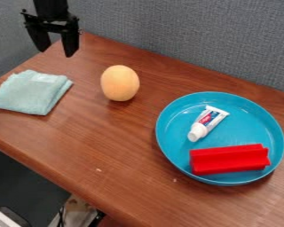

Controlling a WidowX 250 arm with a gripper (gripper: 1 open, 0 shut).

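Note:
My black gripper (pixel 53 44) hangs open at the top left, above the back of the wooden table, with nothing visible between its fingers. A light teal folded cloth (pixel 31 93) lies on the left part of the table, and an orange egg-shaped object (pixel 120 82) is right of it. On the right, a blue plate (pixel 245 120) holds a white toothpaste tube (pixel 208 123) and, in front of the tube, a red object (pixel 229 159).
A grey fabric panel (pixel 192 35) runs behind the table (pixel 121 160). The table's front left edge drops to a dark area. The middle and near part of the tabletop are clear.

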